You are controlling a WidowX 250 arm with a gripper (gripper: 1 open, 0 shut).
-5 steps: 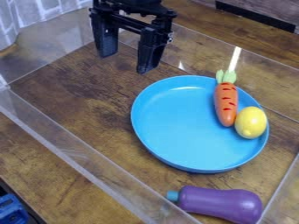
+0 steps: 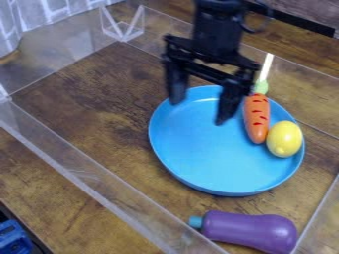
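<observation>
My black gripper (image 2: 201, 87) is open, blurred, hanging over the back half of a blue plate (image 2: 199, 149), its fingers apart. A toy carrot (image 2: 256, 119) lies on the plate's right side, its green top partly behind the gripper. A yellow lemon (image 2: 283, 139) rests beside the carrot at the plate's right rim. A purple eggplant (image 2: 252, 232) lies off the plate at the bottom right.
The wooden table (image 2: 79, 109) is clear to the left of the plate. Clear plastic walls run along the back, left and right sides. A blue object (image 2: 11, 241) shows at the lower left corner.
My gripper has moved right and down, from above the bare table at the back left to over the plate near the carrot. The objects have not visibly moved.
</observation>
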